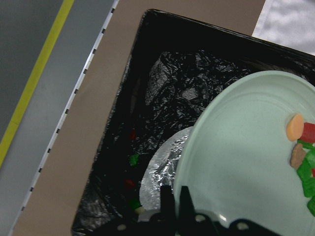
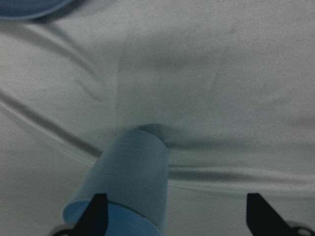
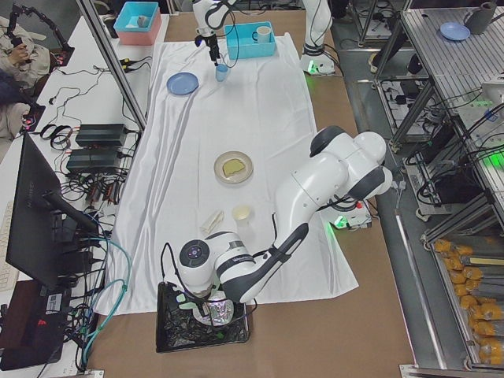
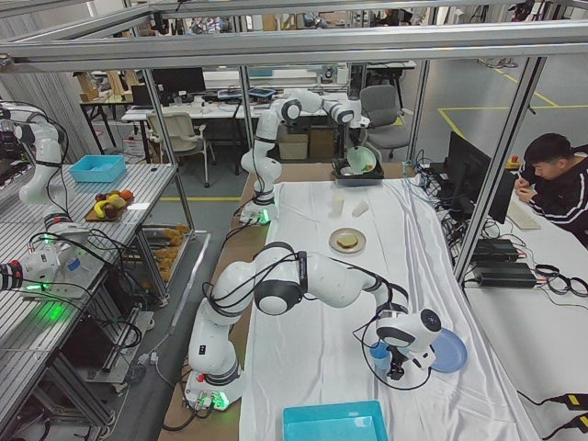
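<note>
My left gripper is shut on the rim of a pale green plate (image 1: 236,147) over a black-lined bin (image 1: 182,78). The plate carries orange, red, green and brown pieces; below it lie foil (image 1: 160,167) and a few bits. In the right wrist view my right gripper stands open, with a blue cup (image 2: 130,167) by its left finger, near the edge of a blue plate (image 2: 34,7).
A beige plate (image 3: 233,178) with a yellow item and pale cups (image 3: 242,224) stand mid-cloth. A cyan bin (image 4: 334,432) is at the right arm's table end. Much of the white cloth is clear.
</note>
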